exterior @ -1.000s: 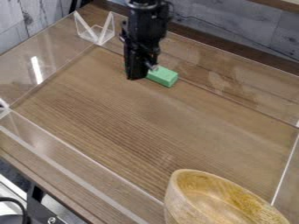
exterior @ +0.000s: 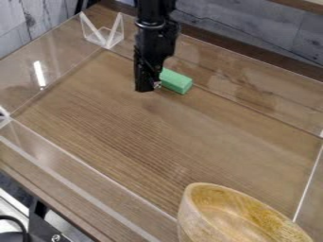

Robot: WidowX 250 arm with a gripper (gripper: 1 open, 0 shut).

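My black gripper (exterior: 147,83) hangs low over the back middle of the wooden table, just left of a green block (exterior: 176,82). It is small and dark in the camera view, so I cannot tell whether it is open or shut, or whether it touches the block.
A large yellow bowl (exterior: 221,217) fills the front right corner. The wooden table (exterior: 127,142) is bare across its middle and front left. A wall (exterior: 285,19) runs along the back right, and clear plastic pieces stand at the back left and left edge.
My gripper has shifted slightly and its arm looks narrower than a second ago. The green block stays where it was.
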